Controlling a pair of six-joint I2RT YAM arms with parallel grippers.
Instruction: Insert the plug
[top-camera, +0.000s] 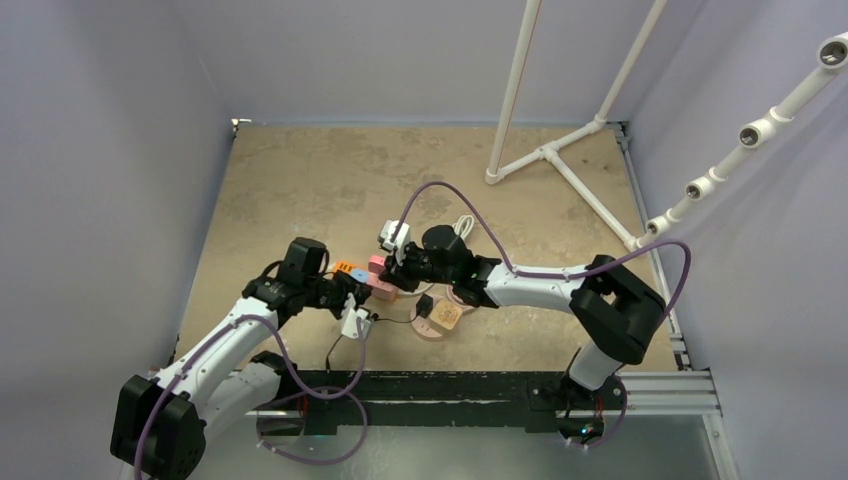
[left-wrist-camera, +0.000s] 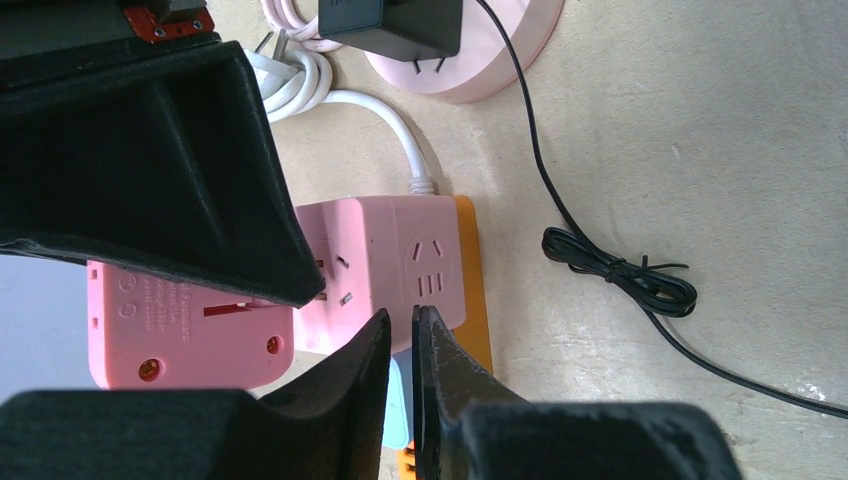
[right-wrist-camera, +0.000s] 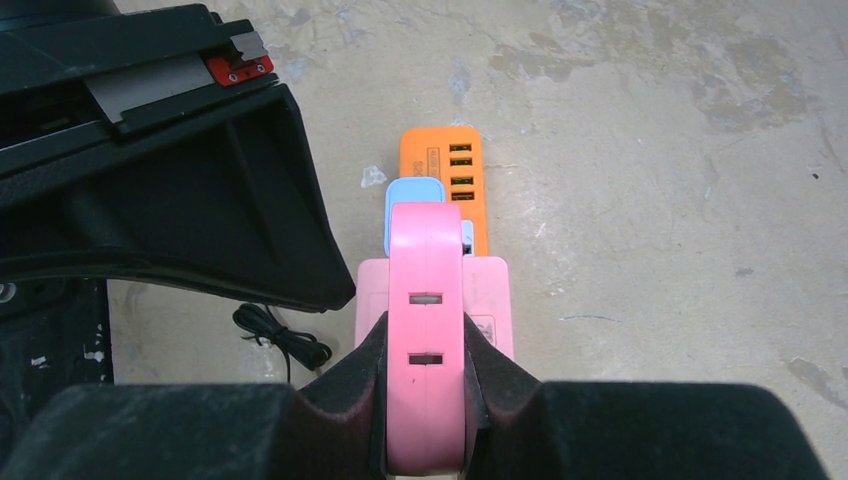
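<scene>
My right gripper is shut on an upright pink plug adapter (right-wrist-camera: 425, 280), held against a pink socket block (left-wrist-camera: 420, 270) that sits by an orange power strip (right-wrist-camera: 440, 145). The left wrist view shows prongs between the held adapter and the block's socket face; how far in they are, I cannot tell. My left gripper is low at the block's near side, over a light blue piece (right-wrist-camera: 415, 190); whether its fingers are open is unclear.
A black adapter (left-wrist-camera: 390, 25) sits on a round pink strip (left-wrist-camera: 470, 70), its thin cable running to a coiled bundle (left-wrist-camera: 620, 270). A white cable (left-wrist-camera: 385, 115) lies to the right of the block. The back of the board (top-camera: 290, 180) is clear.
</scene>
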